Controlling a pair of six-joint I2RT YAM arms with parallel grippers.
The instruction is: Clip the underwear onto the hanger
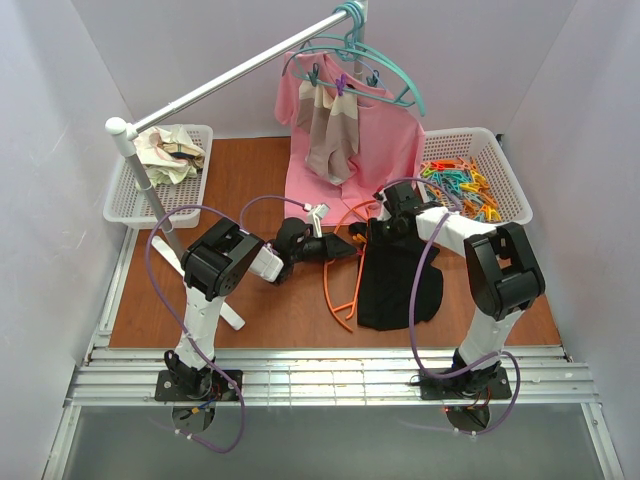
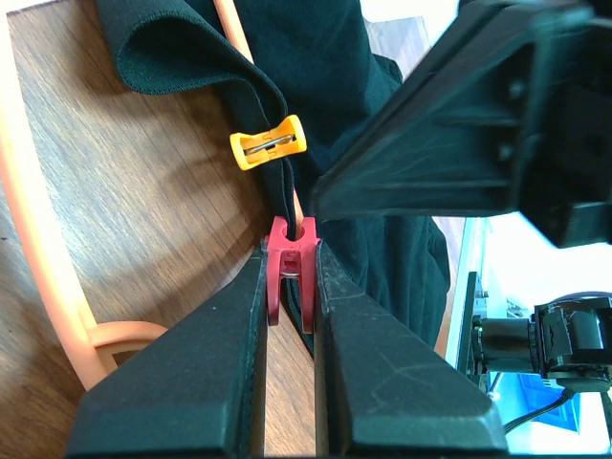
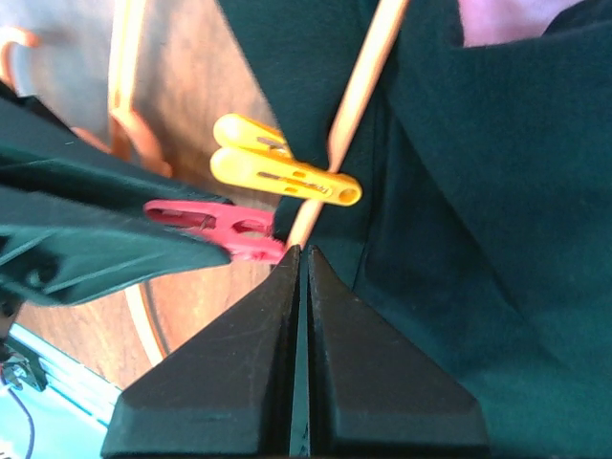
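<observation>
Black underwear (image 1: 398, 285) lies on the table with an orange hanger (image 1: 340, 310) along its left side. A yellow clothespin (image 2: 268, 143) (image 3: 282, 175) grips the cloth's edge at the hanger bar. Below it, my left gripper is shut on a red clothespin (image 3: 244, 234), which sits on the cloth edge and bar. My right gripper is shut on the cloth side close beside the red clothespin, nothing visible between its fingers; in the left wrist view its dark fingers hover over the cloth at the right.
A white rail with teal hangers (image 1: 400, 70) holds pink garments behind. A basket of clothespins (image 1: 465, 190) stands back right, a basket with cloth (image 1: 170, 160) back left. A white bar (image 1: 225, 310) lies left. Bare table is at the front left.
</observation>
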